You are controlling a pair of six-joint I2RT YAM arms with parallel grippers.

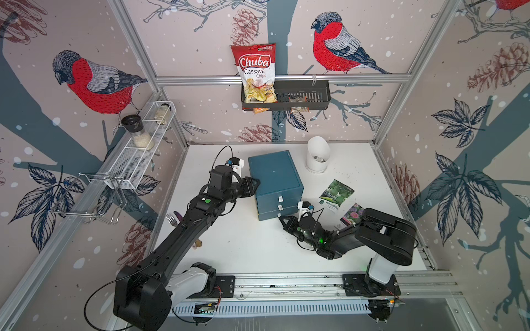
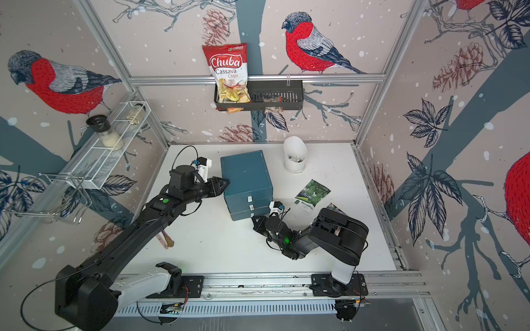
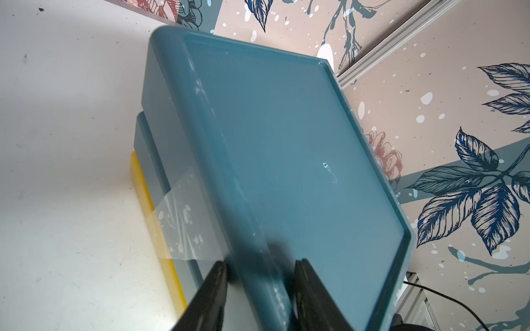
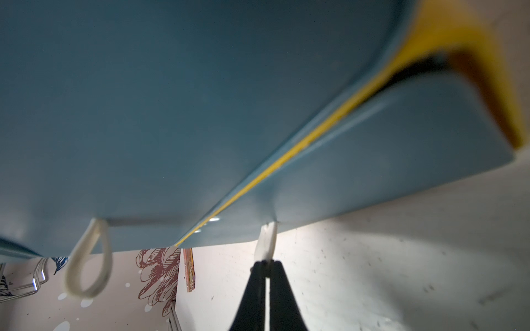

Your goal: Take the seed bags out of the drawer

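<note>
A blue drawer box (image 1: 276,172) stands on the table, small white pull tabs on its front. My left gripper is shut on the box's top edge from the left, one finger at each side of it. Low at the front, my right gripper is shut, its tips at the lower drawer's white tab (image 4: 266,240); whether the tab is pinched is unclear. The lower drawer front (image 4: 381,160) shows a dark gap to the yellow frame (image 4: 309,138) at one end. A green seed bag (image 1: 336,194) and another bag (image 1: 353,214) lie right of the box. The drawers' insides are hidden.
A white container (image 1: 317,155) stands behind the box at right. Cutlery (image 1: 175,219) lies by the left edge, partly behind my left arm. The table (image 1: 248,248) in front of the box is clear between the arms. A dark shelf basket (image 1: 301,102) hangs at the back.
</note>
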